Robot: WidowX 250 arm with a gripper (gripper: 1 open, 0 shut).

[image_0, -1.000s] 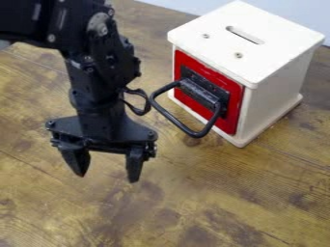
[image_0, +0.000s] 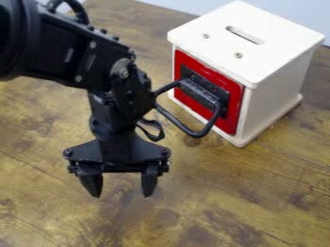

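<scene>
My black gripper hangs low over the wooden floor at centre left, its two fingers pointing down and spread apart, with bare floor visible between them. To its upper right stands a white box with a red front, a slot in its top and a black handle jutting out from the front toward my arm. The gripper is below and left of that handle.
The wooden floor is clear in the foreground and along the left. The box fills the back right; my arm covers much of the upper left.
My gripper has moved right and lower in the view, and the upper arm has tilted further over to the left. The box and its handle look unchanged.
</scene>
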